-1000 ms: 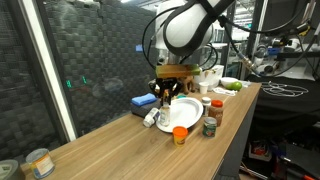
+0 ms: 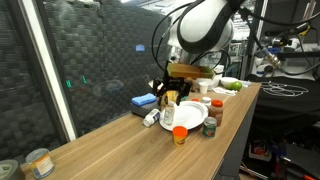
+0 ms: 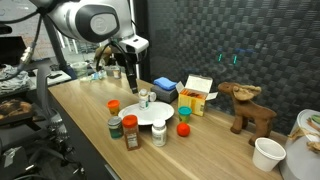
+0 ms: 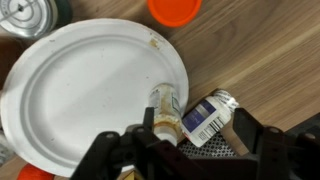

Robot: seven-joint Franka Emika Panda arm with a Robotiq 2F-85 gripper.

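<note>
A small white bottle (image 2: 168, 111) stands on the white plate (image 2: 187, 122), near its edge. Just above it is my gripper (image 2: 170, 95), its fingers apart. In the wrist view, the bottle's top (image 4: 166, 125) shows beside the left finger (image 4: 133, 152), while the right finger (image 4: 262, 150) is well away from it. The gripper looks open, with no grip on the bottle visible. A second white bottle (image 4: 208, 118) lies on its side on the table, just off the plate.
An orange cup (image 2: 180, 134) and jars (image 2: 209, 127) stand around the plate's near side. Another white bottle (image 3: 159, 132), a red tomato (image 3: 183, 129), a yellow box (image 3: 197, 96) and a toy moose (image 3: 247, 108) are close by. Much of the table (image 2: 110, 150) toward the white-labelled can (image 2: 40, 162) is clear.
My gripper has shifted slightly up and to the right, away from the bottle it was around. The bottle has moved a little to the right, together with the plate.
</note>
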